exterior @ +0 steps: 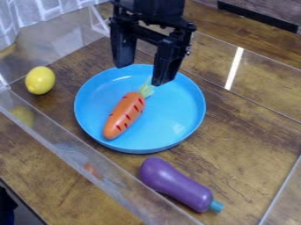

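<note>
My black gripper (pixel 146 58) hangs open over the back of the blue plate (pixel 177 119), its two fingers apart with nothing held between them. On the plate an orange toy carrot (pixel 125 116) with a pale green top lies diagonally. A yellow lemon-like toy (pixel 41 80) lies left of the plate, and a purple toy eggplant (pixel 172 184) lies at the lower right, off the plate.
The wooden table (pixel 247 123) is otherwise clear to the right. A transparent edge or wall (pixel 65 163) runs diagonally along the lower left, near the plate.
</note>
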